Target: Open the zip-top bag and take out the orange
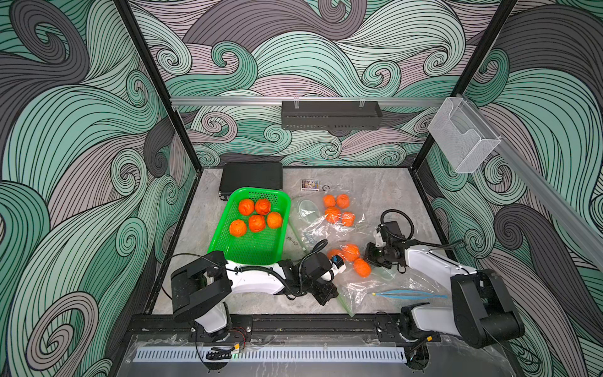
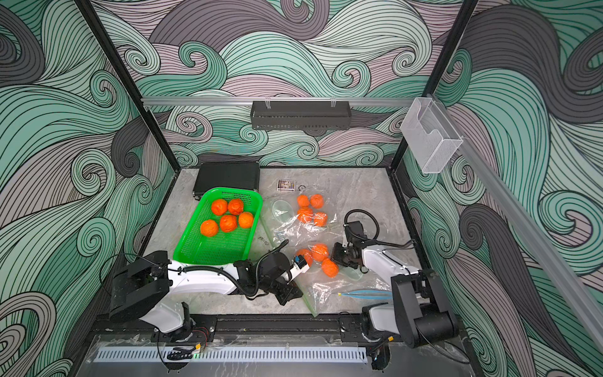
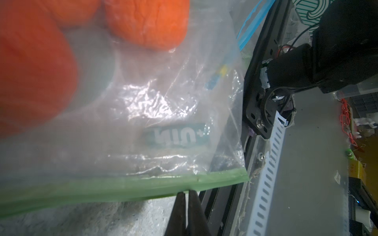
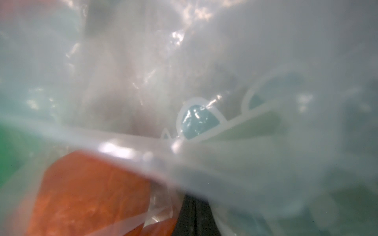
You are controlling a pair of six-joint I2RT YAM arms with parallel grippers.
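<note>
A clear zip top bag [image 1: 361, 292] lies at the front of the table with several oranges [image 1: 361, 267] inside. Its green edge [image 3: 118, 192] faces my left arm, and a loose-looking blue strip [image 1: 411, 294] shows at its right side. In the left wrist view, my left gripper is shut, its tips right at the green edge; no film shows between them. My right gripper is also shut, low among the bag's plastic beside an orange [image 4: 90, 192]. Film partly covers its tips, so whether any is pinched is hidden.
A green basket [image 1: 218, 242] holding several oranges stands at left, in front of a black case [image 1: 251, 177]. Behind the near bag lies a second clear bag [image 1: 307, 211] of oranges. A small card box [image 1: 309, 185] sits farther back.
</note>
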